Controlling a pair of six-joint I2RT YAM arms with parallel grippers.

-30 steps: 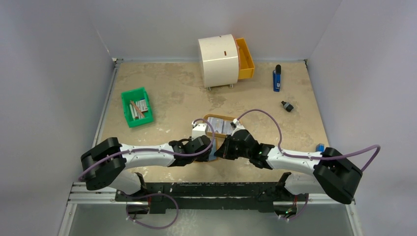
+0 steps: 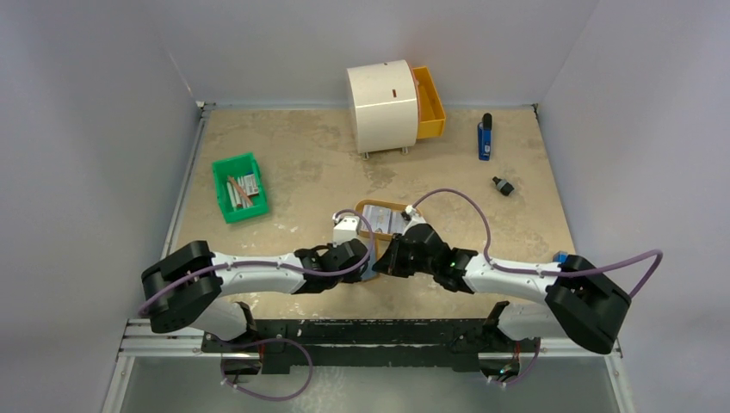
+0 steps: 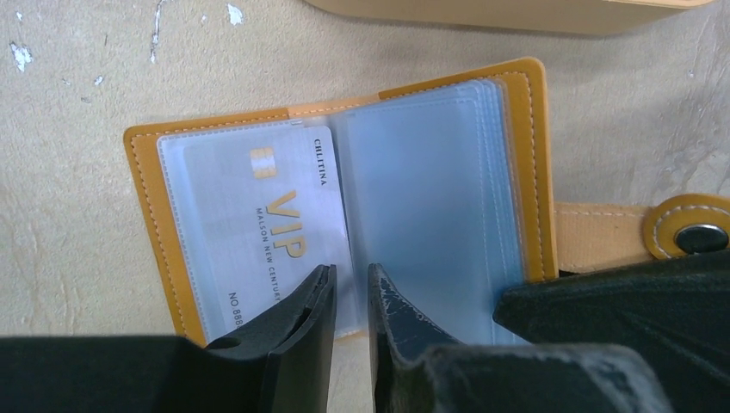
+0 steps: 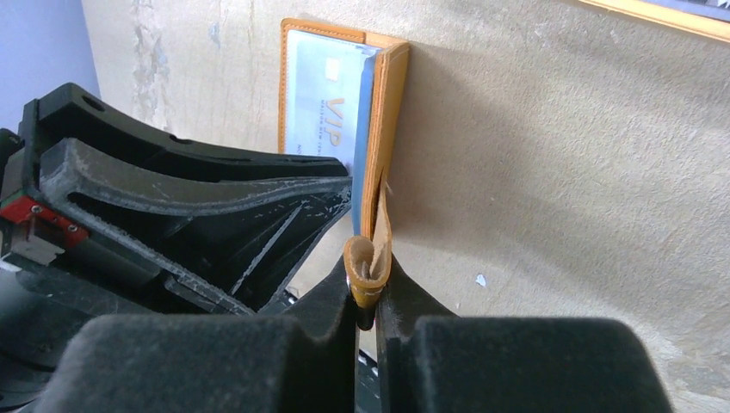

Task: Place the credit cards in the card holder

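The tan card holder (image 3: 155,198) lies open, with a white VIP card (image 3: 215,206) in one side and clear blue sleeves (image 3: 422,189) in the other. In the left wrist view my left gripper is over the middle of the holder, fingers close together; what is between them is unclear. In the right wrist view my right gripper is shut on the edge of the holder's raised cover, on the blue-sleeve side. From above, both grippers (image 2: 383,262) mostly cover the holder.
Just behind the holder is a tan tray (image 2: 360,206) with cards. A green bin (image 2: 219,189) stands at left, a white cylindrical unit (image 2: 379,112) at the back, a stapler-like blue object (image 2: 484,142) and small dark item (image 2: 506,188) at right.
Both arms have shifted very slightly in the top view; otherwise little differs from a second ago.
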